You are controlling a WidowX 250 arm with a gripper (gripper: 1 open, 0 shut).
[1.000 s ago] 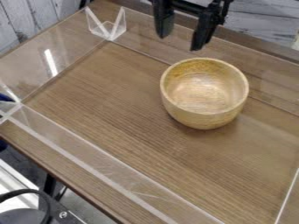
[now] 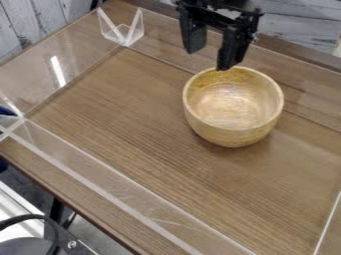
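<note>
My dark gripper (image 2: 216, 35) hangs at the top of the view, open, above and behind a wide beige bowl (image 2: 233, 110) that stands upright on the wooden table (image 2: 120, 159). The bowl looks empty.
A small white wire-like or clear object (image 2: 123, 28) sits at the back left. A dark round piece with cabling shows at the bottom left corner. The left, middle and front of the table are clear.
The arm and gripper at the top have shifted and changed pose slightly above the bowl. The bowl stays in place.
</note>
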